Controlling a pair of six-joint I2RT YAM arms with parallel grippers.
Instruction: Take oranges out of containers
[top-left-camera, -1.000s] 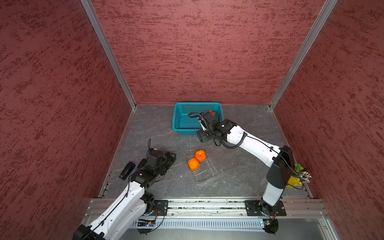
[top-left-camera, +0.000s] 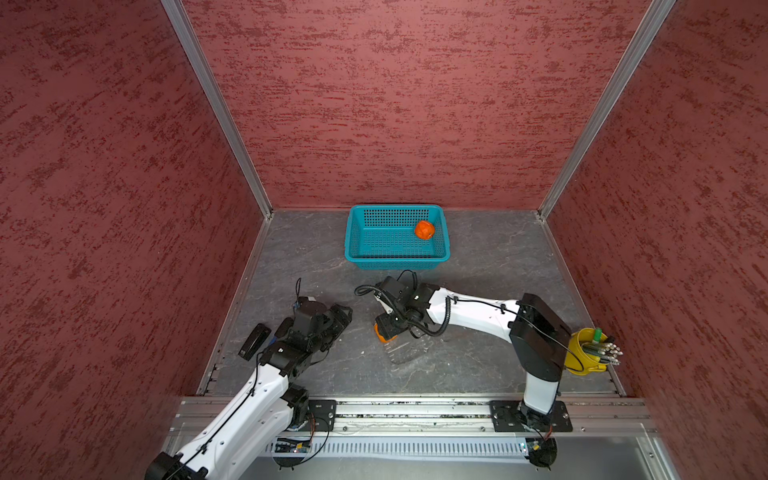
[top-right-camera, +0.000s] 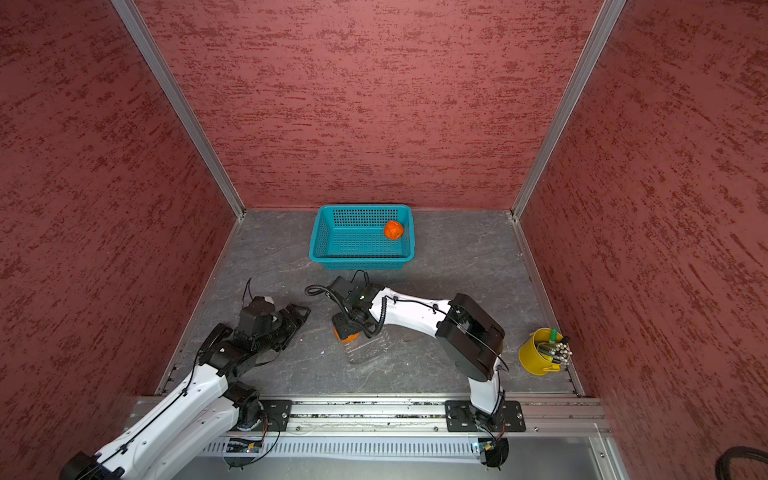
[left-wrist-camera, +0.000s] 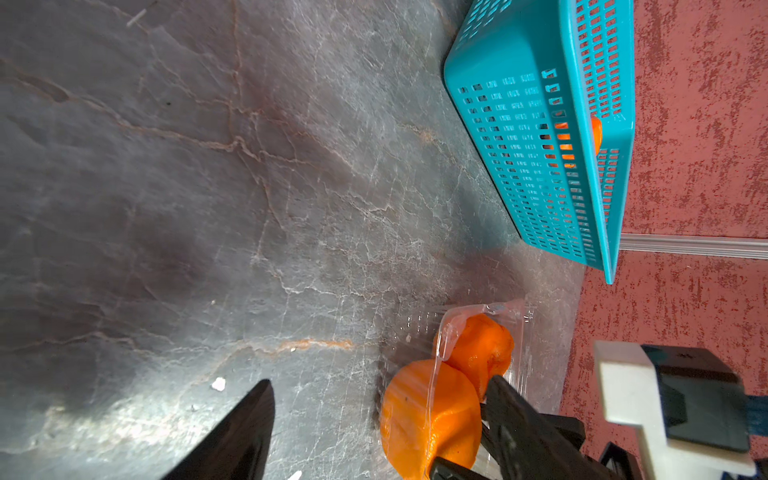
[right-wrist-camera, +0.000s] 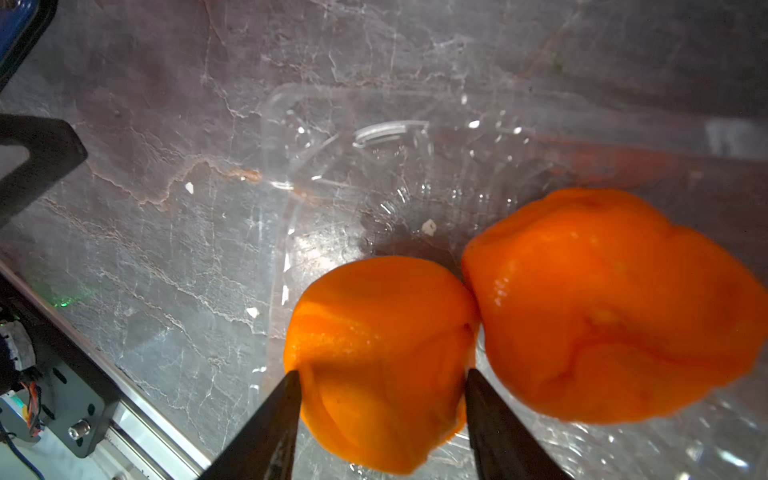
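A clear plastic container (right-wrist-camera: 384, 136) holds two oranges: the nearer one (right-wrist-camera: 376, 336) and a second (right-wrist-camera: 616, 296) touching it, both largely covered by the right arm in the top views. My right gripper is down over the nearer orange, a finger on each side of it; whether it grips is unclear. My left gripper hangs open left of the container, nothing held between its fingers. Another orange (top-left-camera: 424, 230) lies inside the turquoise basket (top-left-camera: 397, 261) at the back.
A yellow cup (top-right-camera: 534, 360) with utensils stands at the front right. Dark flat objects (top-left-camera: 254, 341) lie by the left arm. The table (top-left-camera: 496, 248) is clear at both back corners. Red walls enclose the sides and back.
My right arm has moved from the basket down and left onto the oranges in the clear container. The orange in the basket is now uncovered. The left arm is unmoved.
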